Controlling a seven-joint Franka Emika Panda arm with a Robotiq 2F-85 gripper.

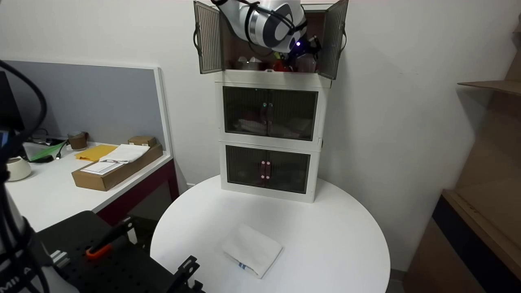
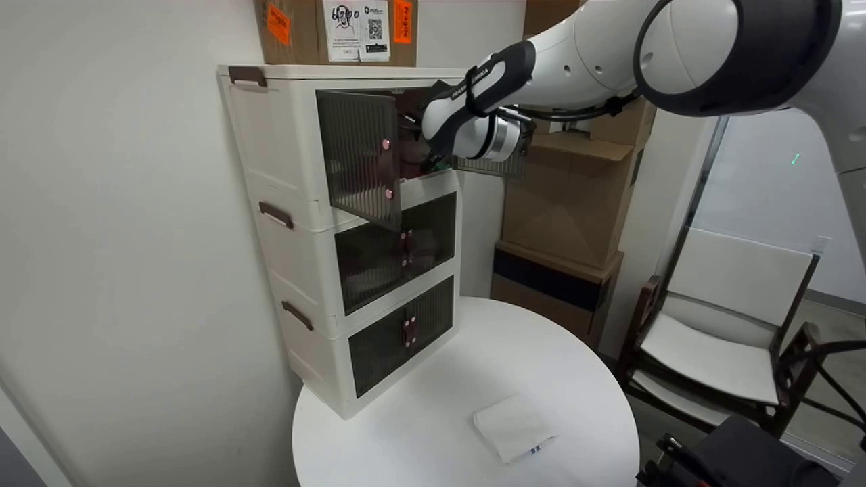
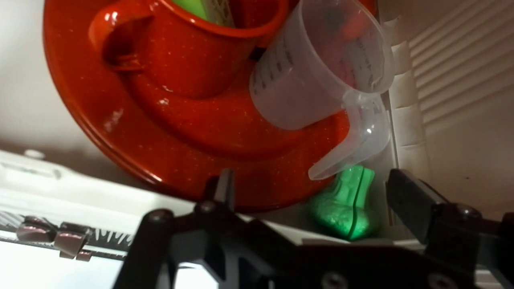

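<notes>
My gripper stands open inside the cabinet's top compartment, nothing held between its fingers. In the wrist view a green object [image 3: 344, 207] lies low in the compartment's corner, within the span of the fingers but apart from both fingers. A clear measuring cup [image 3: 298, 91] rests on a red plate [image 3: 91, 106], its handle pointing toward the green object. The red mug [image 3: 192, 58] beside it holds something bright green. From outside, the arm hides much of the compartment, and the gripper [image 1: 305, 53] shows dark at its right side.
Both top doors stand open, the left door [image 1: 209, 39] and right door [image 1: 336, 39] flanking the arm. The two lower compartments are closed. A folded white cloth [image 1: 252, 250] lies on the round table [image 1: 337, 234], which is otherwise clear.
</notes>
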